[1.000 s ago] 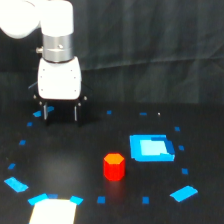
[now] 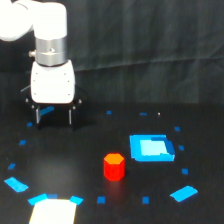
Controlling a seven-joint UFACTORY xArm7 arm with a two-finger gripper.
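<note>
My gripper (image 2: 54,116) hangs at the left of the camera view, under the white arm, with its two dark fingers spread apart. It is open, and nothing shows between the fingers. A red six-sided block (image 2: 114,168) stands on the black table near the middle front, well to the right of the gripper and nearer the camera. Behind it to the right lies a blue square (image 2: 136,147) with a white centre; whether it is a shallow tray or flat is hard to tell.
A pale square (image 2: 53,212) sits at the front left edge. Blue tape strips (image 2: 184,193) and several small blue marks lie about the black table. Between the gripper and the red block the surface looks clear. A dark curtain (image 2: 150,50) hangs behind.
My gripper has shifted a little to the left and slightly lower in the view, still open. The red block and the blue square have not moved.
</note>
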